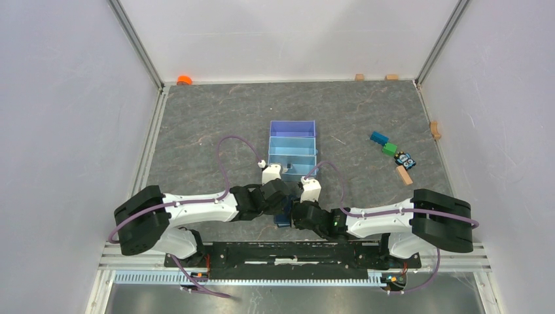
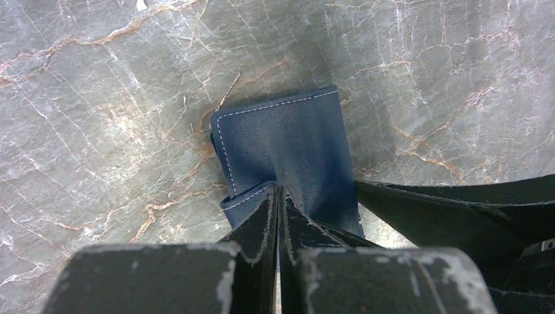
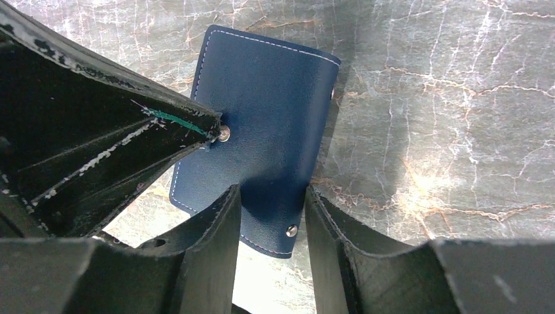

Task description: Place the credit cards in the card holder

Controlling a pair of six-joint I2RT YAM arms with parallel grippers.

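Observation:
The dark blue card holder (image 2: pixel 288 144), with white stitching, lies on the grey table at the front middle, mostly under both arms in the top view. In the left wrist view my left gripper is shut, its tips at the edge of a smaller stitched flap; whether the flap is pinched is hidden. My right gripper is shut on the holder near its lower end, one finger on each side. A metal snap (image 3: pixel 292 231) shows just below it. In the right wrist view, the left gripper's fingers (image 3: pixel 177 124) reach the holder's other side. No credit card can be made out.
A blue compartment box (image 1: pixel 292 138) stands just behind the grippers. Small toy blocks, among them a green one (image 1: pixel 390 149), lie at the right. Both grippers are very close together; at the table's back left is a small orange object.

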